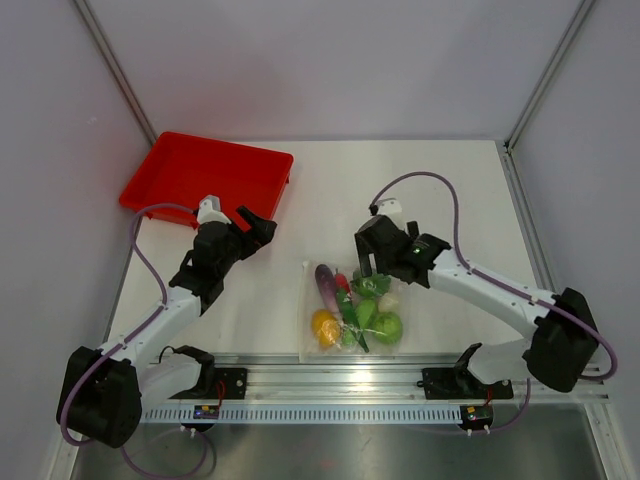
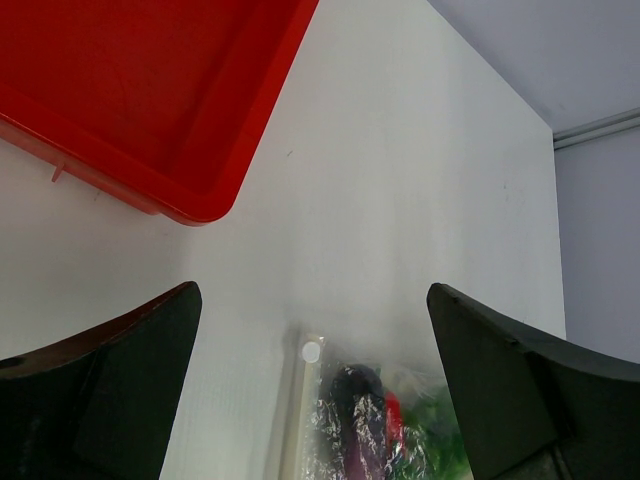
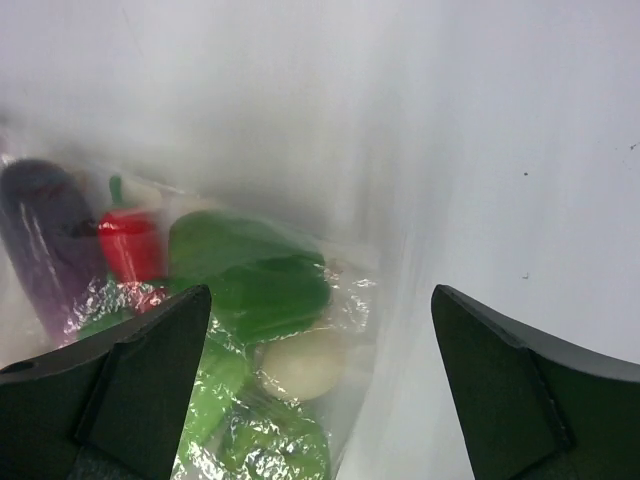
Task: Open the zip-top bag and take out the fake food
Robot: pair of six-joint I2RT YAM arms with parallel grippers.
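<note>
A clear zip top bag (image 1: pixel 310 345) of fake food lies flat at the table's front middle. Through its plastic I see an eggplant (image 1: pixel 326 288), a red pepper (image 3: pixel 130 245), a green pepper (image 3: pixel 245 275), an orange item (image 1: pixel 325 327) and several green pieces. A pale strip (image 2: pixel 300 400) with a round white piece (image 2: pixel 311 352) runs along the bag's left edge; whether the seal is parted I cannot tell. My left gripper stands open and empty, left of the bag near the tray. The right gripper, open and empty, hovers over the bag's back right part.
A red tray (image 1: pixel 205 180), empty where visible, sits at the back left, its near corner close to my left gripper. White table (image 1: pixel 440 180) lies clear behind and right of the bag. Grey walls close in the sides and back.
</note>
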